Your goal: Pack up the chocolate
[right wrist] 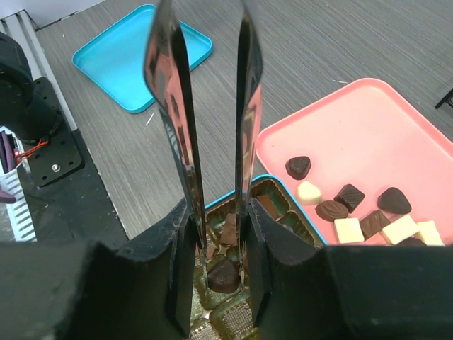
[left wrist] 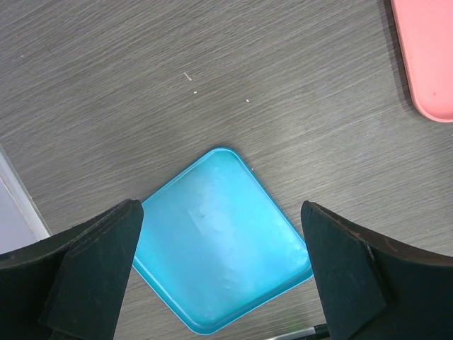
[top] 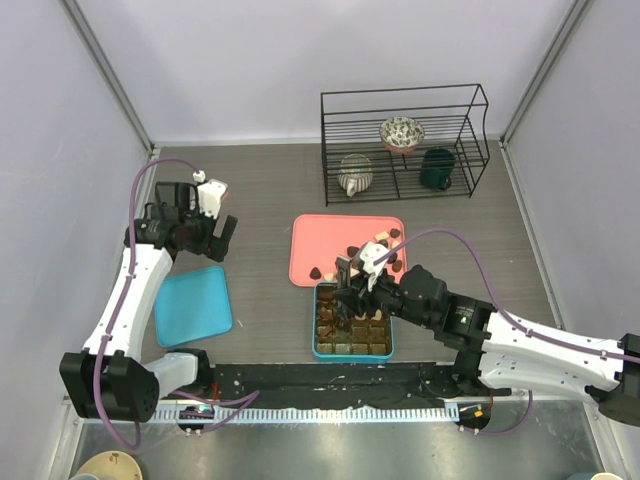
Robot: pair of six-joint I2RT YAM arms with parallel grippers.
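Note:
My right gripper [top: 342, 290] is low over the blue-rimmed chocolate box [top: 316, 345], tongs reaching down into its compartments. In the right wrist view the tong tips are beside a dark chocolate [right wrist: 224, 279] in a compartment; the tongs stand apart, and whether they touch it I cannot tell. Loose dark, brown and cream chocolates [right wrist: 393, 200] lie on the pink tray [top: 306, 230]. My left gripper [top: 218, 240] hangs open at the left, nothing between its fingers, above the empty blue tray [left wrist: 219, 241].
A black wire rack [top: 404, 180] with a bowl [top: 400, 133], a striped cup [top: 355, 174] and a dark green mug [top: 437, 168] stands at the back. The floor between the two trays is clear.

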